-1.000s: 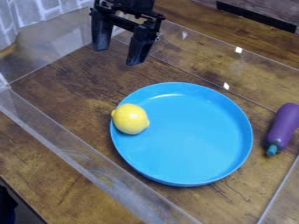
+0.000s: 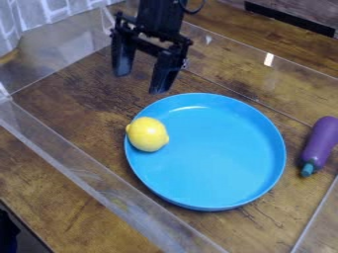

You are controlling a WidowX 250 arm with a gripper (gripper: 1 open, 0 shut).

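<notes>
The black gripper [image 2: 145,69] hangs in the upper middle, above the wooden surface and behind the blue plate, its two fingers spread wide with nothing visible between them. A yellow round object [image 2: 146,133] sits inside the blue plate [image 2: 218,158] at its left side. A purple eggplant-like object [image 2: 319,143] with a teal tip lies to the right of the plate.
The wooden table [image 2: 73,119] is clear to the left of the plate and behind it. Transparent edges or panels run along the left side and the bottom left, with a dark area at the lower left corner.
The gripper has come lower in the view, toward the plate and the yellow object. The plate and the objects have not moved.
</notes>
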